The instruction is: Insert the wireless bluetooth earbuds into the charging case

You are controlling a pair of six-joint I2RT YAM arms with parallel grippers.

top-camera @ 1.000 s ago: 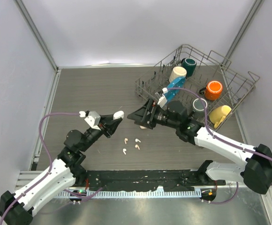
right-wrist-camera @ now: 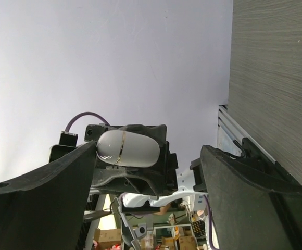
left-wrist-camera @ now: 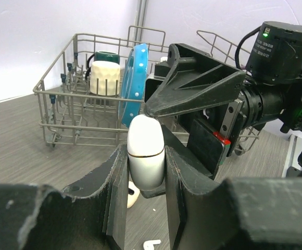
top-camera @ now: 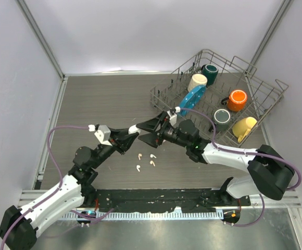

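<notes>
The white charging case [left-wrist-camera: 145, 136], lid closed with a gold seam, stands upright in my left gripper [top-camera: 133, 130], which is shut on its lower half. My right gripper [top-camera: 141, 132] is open beside the case, one finger [left-wrist-camera: 192, 95] at the lid's top and the other lower behind the case. In the right wrist view the case [right-wrist-camera: 135, 149] appears close to the left finger, with a wide gap to the right one; I cannot tell whether they touch. Several small white earbuds lie on the table below the grippers.
A wire dish rack [top-camera: 164, 99] with several mugs and a blue plate [top-camera: 192, 97] stands at the back right, behind the right arm. A cream rounded item [left-wrist-camera: 133, 195] lies on the table, partly hidden. The table's left side [top-camera: 83, 114] is clear.
My right gripper has moved left and turned, from apart from the case to right beside it with its fingers spread. The left gripper and case have hardly moved.
</notes>
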